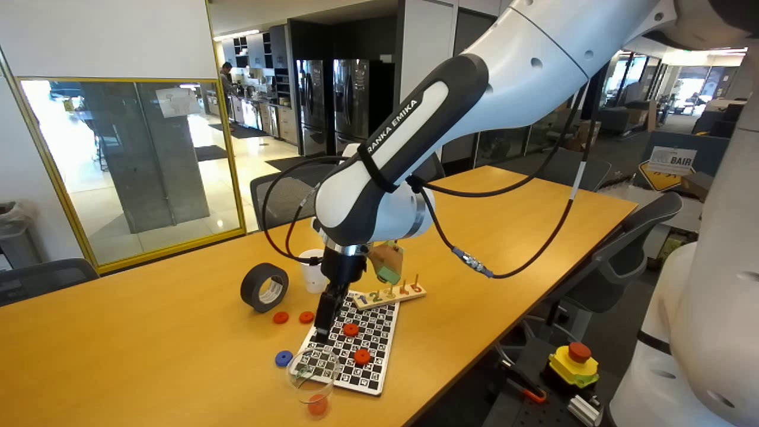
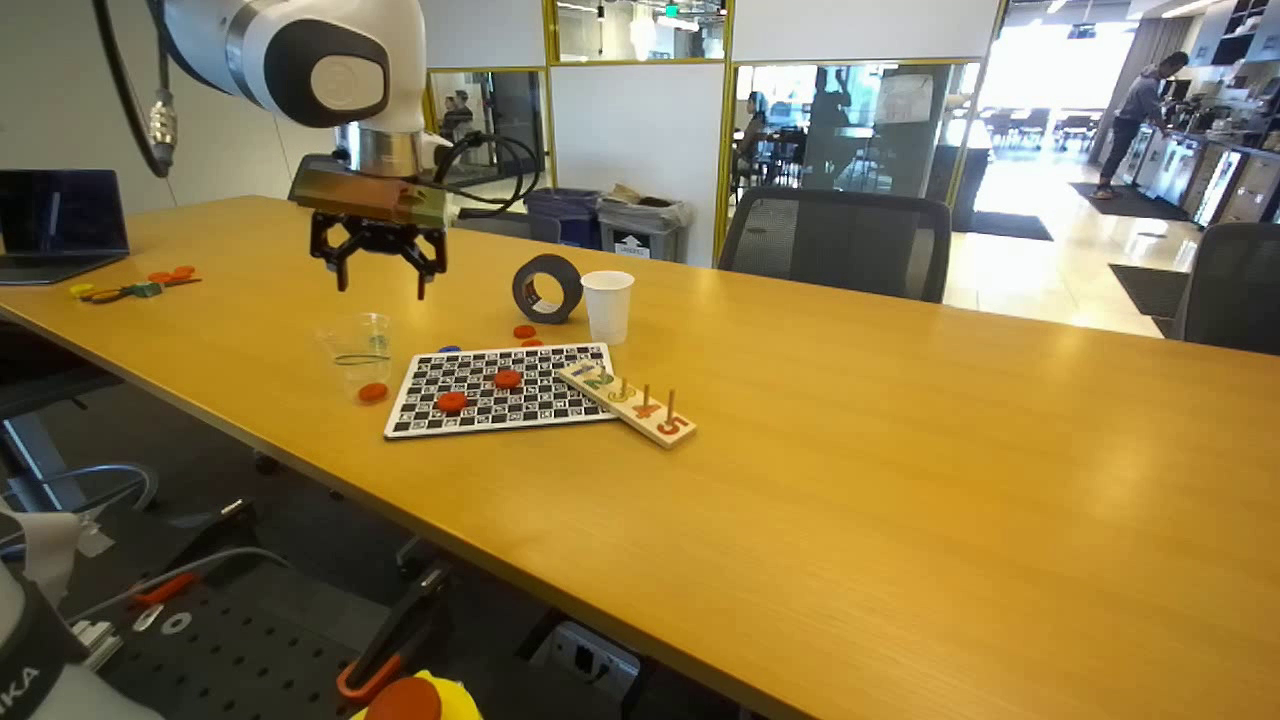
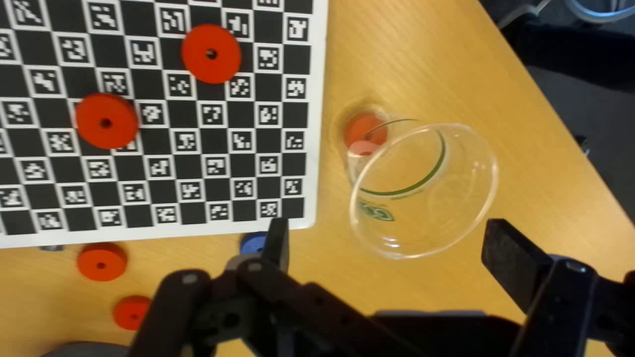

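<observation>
A clear plastic cup (image 3: 425, 196) stands on the table just off the corner of the checkered marker board (image 3: 315, 119). Inside it, at the bottom, lies a red disc (image 3: 364, 134); exterior view 2 shows the same disc (image 2: 373, 392) low in the cup (image 2: 366, 348). Two more red discs rest on the board. My gripper (image 2: 381, 292) hangs above the table near the cup, open, with empty space between its fingers. Beside the board are two red discs (image 3: 102, 262) and a blue disc (image 3: 253, 243), partly covered by a finger.
A wooden numbered peg board (image 2: 626, 404) overlaps the board's edge. Black tape roll (image 2: 546, 289) and white cup (image 2: 608, 306) stand behind. A laptop (image 2: 60, 226) and small items (image 2: 138, 289) sit at the far left. The table's right side is clear.
</observation>
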